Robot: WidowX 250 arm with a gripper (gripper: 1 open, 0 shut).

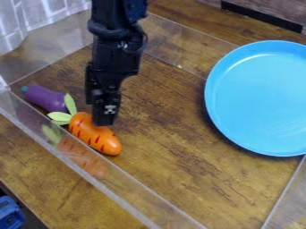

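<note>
My black gripper [106, 107] hangs from the top centre, its fingers now one behind the other from this view, just above and beside the green top of an orange toy carrot [93, 134]. A purple toy eggplant [46, 98] lies to the left of the carrot. Whether the fingers are apart or closed is hard to make out.
A large blue plate [257, 98] fills the right side. Clear plastic walls bound the wooden surface [180, 170], which is bare in the middle and toward the front. A blue object [7, 213] sits at the lower left, outside the wall.
</note>
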